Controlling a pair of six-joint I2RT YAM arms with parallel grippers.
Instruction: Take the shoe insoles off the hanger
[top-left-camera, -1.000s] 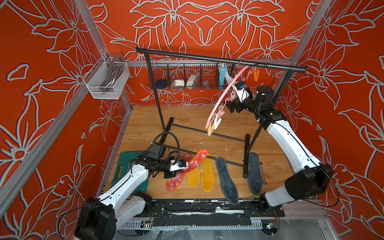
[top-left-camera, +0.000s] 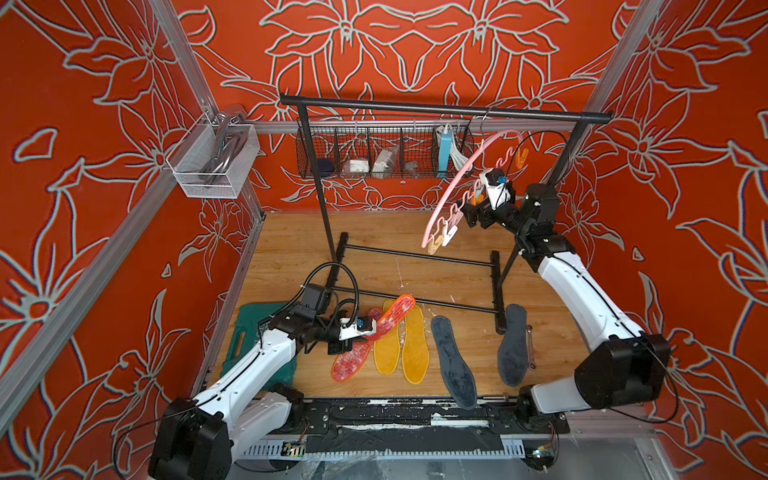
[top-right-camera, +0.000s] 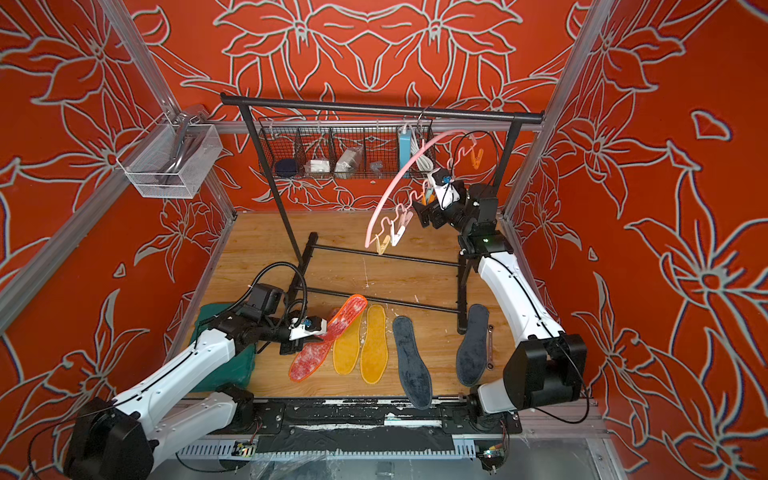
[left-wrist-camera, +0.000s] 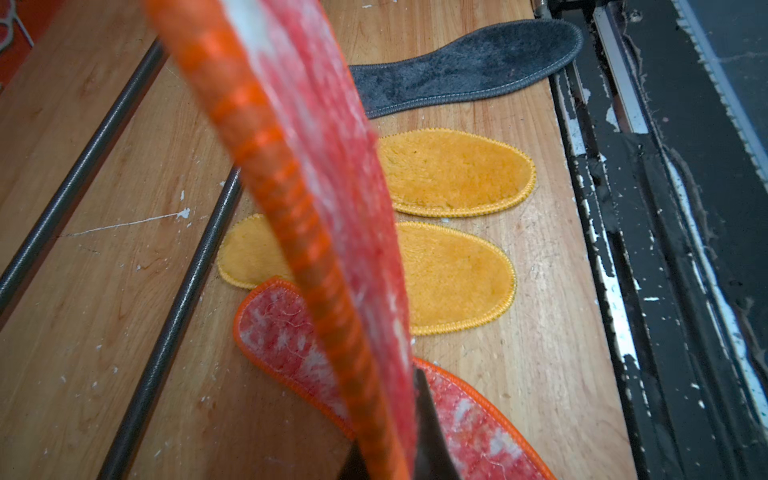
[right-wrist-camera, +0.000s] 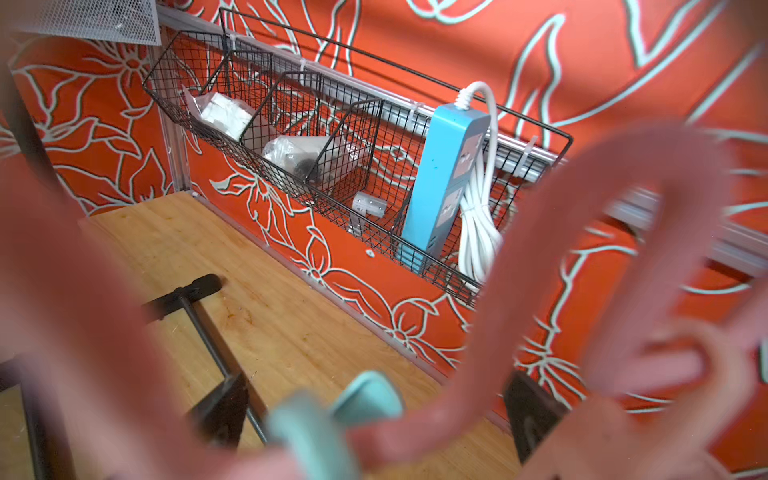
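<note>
A pink clip hanger (top-left-camera: 449, 185) hangs on the black rack, carrying clips but no visible insole. My right gripper is open at the hanger, with pink frame and a teal clip (right-wrist-camera: 364, 396) blurred close to its camera. My left gripper (top-left-camera: 352, 334) is shut on the upper red insole (left-wrist-camera: 336, 224), raised over the lower red insole (left-wrist-camera: 472, 424). Two yellow insoles (top-left-camera: 415, 344) and two dark grey insoles (top-left-camera: 454, 360) lie along the table's front.
Black rack (top-left-camera: 416, 112) feet and bars cross the table. A wire basket (top-left-camera: 384, 164) with a power strip hangs on the back wall, a white basket (top-left-camera: 212, 176) at left. A green board (top-left-camera: 240, 328) lies at left, a wrench (top-left-camera: 531, 348) at right.
The hanger is now standing more slanted than about a second ago. My right arm moved with it, slightly rightward and down. The rack shifted back. The left arm is still.
</note>
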